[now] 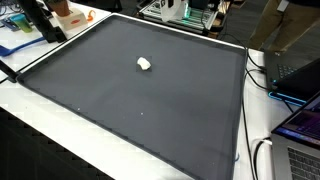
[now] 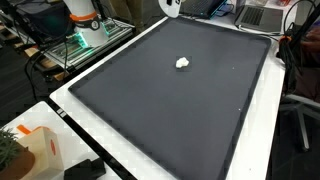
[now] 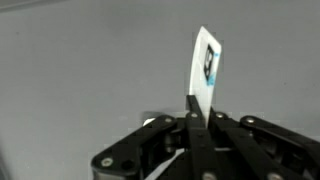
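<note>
In the wrist view my gripper is shut on a slim white object (image 3: pixel 205 65), pale and pointed, with a small blue marking on its side. What the object is cannot be told. A small white lump, perhaps crumpled paper or cloth, rests on the dark board (image 1: pixel 140 115); the lump (image 1: pixel 144 64) lies toward the far side in exterior view 1, and the same lump (image 2: pixel 182 62) shows in exterior view 2. A bit of white beside the fingers in the wrist view is mostly hidden by them. Neither exterior view shows the fingers clearly.
Most of the board is bare. A laptop (image 1: pixel 297 160) and cables stand beyond its right side. Several items, among them an orange-and-white box (image 1: pixel 68 15), sit at the upper left. A potted plant (image 2: pixel 12 155) is near the lower left of exterior view 2.
</note>
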